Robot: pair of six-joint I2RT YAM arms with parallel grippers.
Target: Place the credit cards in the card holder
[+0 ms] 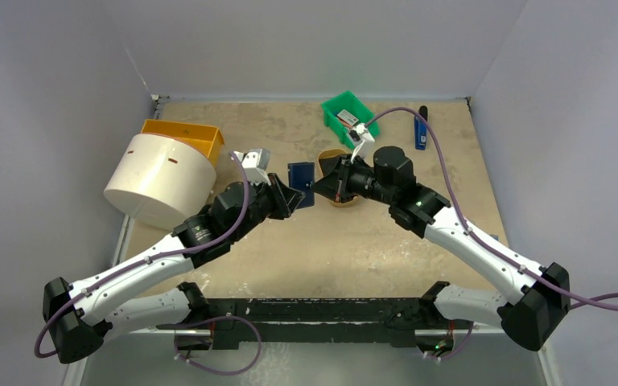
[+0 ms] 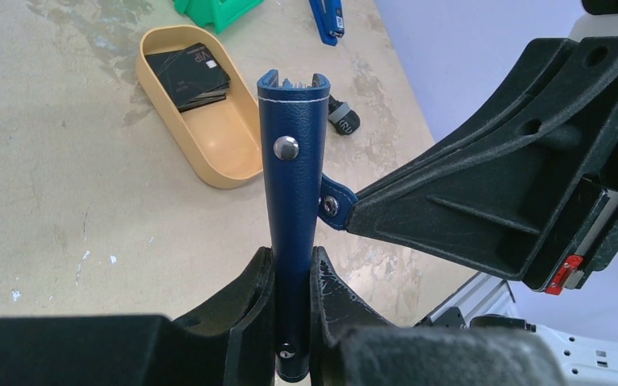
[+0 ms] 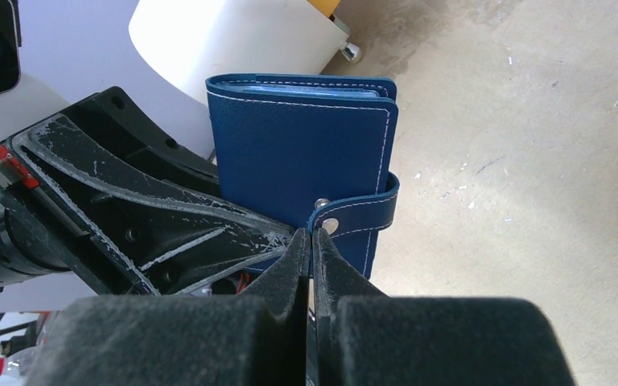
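The dark blue card holder point(image 3: 302, 149) is upright in mid-air, and clear sleeves show at its top opening. My left gripper is shut on its body, one finger on each broad side. A short strap with a metal snap point(image 2: 331, 206) stands out from the holder's side. The tips of my right gripper are closed together at the strap's free end, which appears pinched between them. Black credit cards point(image 2: 195, 71) lie stacked in the tan tray point(image 2: 195, 158), beyond the holder.
A green bin point(image 1: 339, 105) with small items and a blue stapler point(image 1: 420, 133) are at the back. On the left stand a white cylinder point(image 1: 159, 178) and an orange bin point(image 1: 201, 134). The table's front middle point(image 1: 322, 257) is bare.
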